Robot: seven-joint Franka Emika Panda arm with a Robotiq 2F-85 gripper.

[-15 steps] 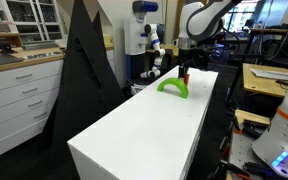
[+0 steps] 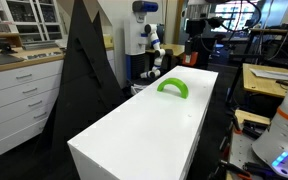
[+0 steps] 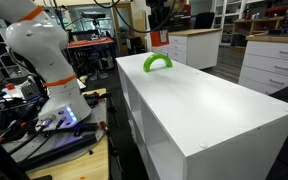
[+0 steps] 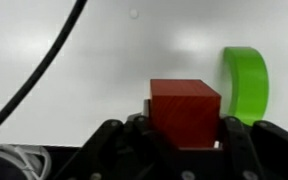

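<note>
A red block (image 4: 185, 112) is held between the fingers of my gripper (image 2: 193, 50), which is shut on it. In the second exterior view the red block (image 3: 160, 38) hangs well clear of the white tabletop, above and behind the green arch. The green arch (image 2: 173, 87) stands upright on the table with its opening downward. From the wrist, the green arch (image 4: 247, 85) appears to the right of the block, apart from it.
The long white table (image 2: 134, 125) has a broad bare stretch on the near side of the arch. A black cable (image 4: 44, 65) crosses the left of the wrist view. Drawer cabinets (image 2: 22, 98) stand off to the side.
The arm has risen, carrying the red block upward from low beside the arch to well above the table. The green arch stays in place.
</note>
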